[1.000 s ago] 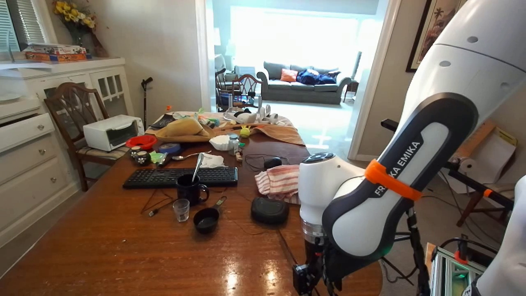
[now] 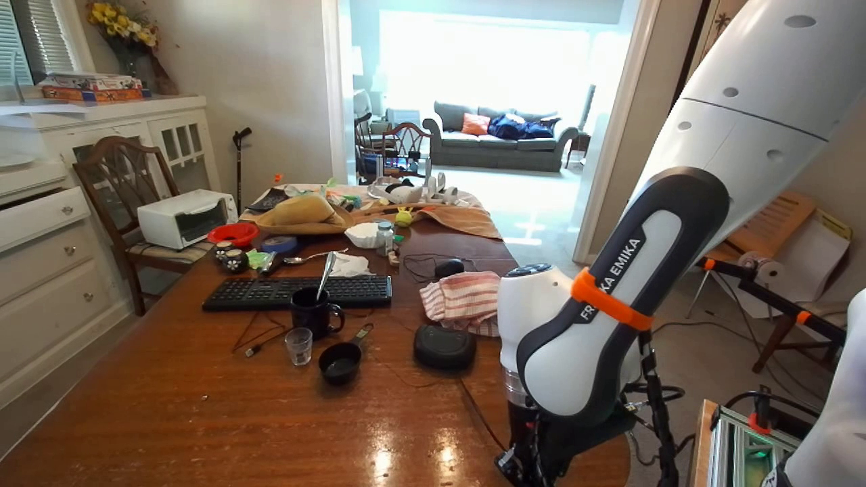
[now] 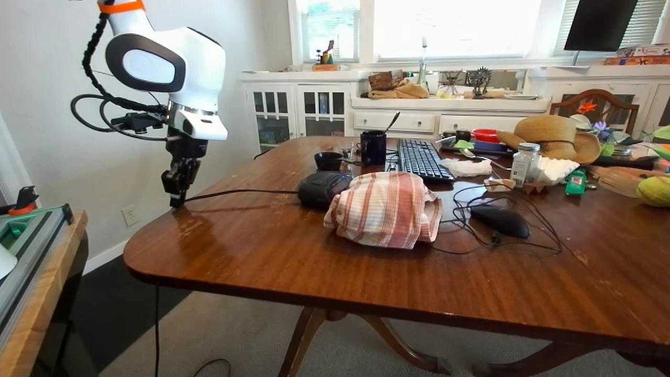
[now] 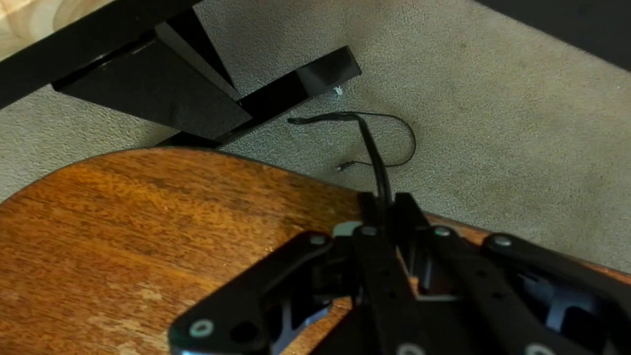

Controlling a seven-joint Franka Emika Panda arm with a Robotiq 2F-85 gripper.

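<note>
My gripper is shut on a thin black cable (image 4: 372,151), close to the table's rounded edge. In the wrist view the cable runs out from between the fingertips and hangs past the edge, with a loop and its end below over the carpet. The second exterior view shows the gripper (image 3: 178,200) pointing down at the table corner. From it, another stretch of cable (image 3: 245,190) runs across the wood to a rounded black case (image 3: 321,189). In the first exterior view the fingertips are partly hidden low in the frame, by the arm.
A striped cloth (image 3: 386,210) lies beside the case. A black measuring cup (image 2: 340,362), a clear glass (image 2: 300,346), a dark mug (image 2: 310,312) and a keyboard (image 2: 243,293) stand farther in. The near part of the tabletop (image 2: 243,430) is mostly clear.
In the first exterior view the forearm has swung left and the wrist has come slightly lower and to the right. The case and the other table objects look unmoved.
</note>
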